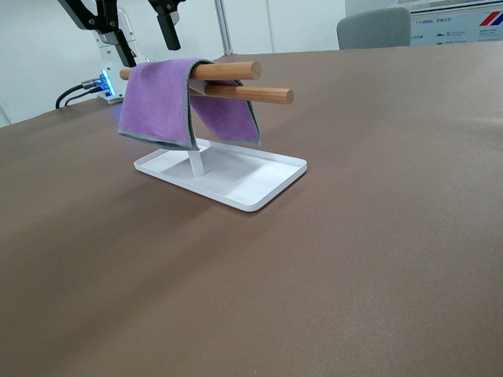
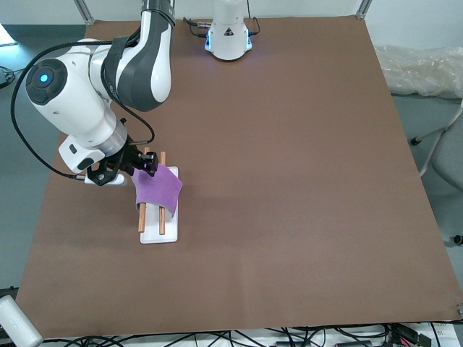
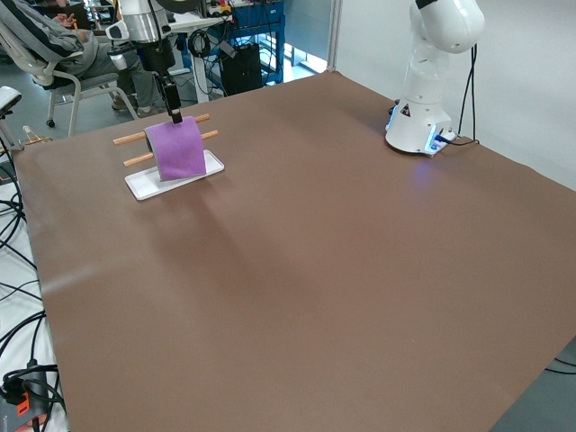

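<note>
A purple cloth [image 1: 161,102] with grey edging hangs over two wooden rods [image 1: 228,71] on a white stand with a tray base [image 1: 247,177]; the same cloth [image 3: 178,153] shows in the right view. My black gripper [image 1: 146,30] is above the cloth, its two fingers spread apart and empty in the top view. In the left view the gripper [image 2: 132,163] overlaps the upper end of the rack.
My white arm base [image 2: 228,40] stands at the table's back. The brown tabletop [image 2: 289,188] is clear around the rack. Cables lie along the table's outer edge.
</note>
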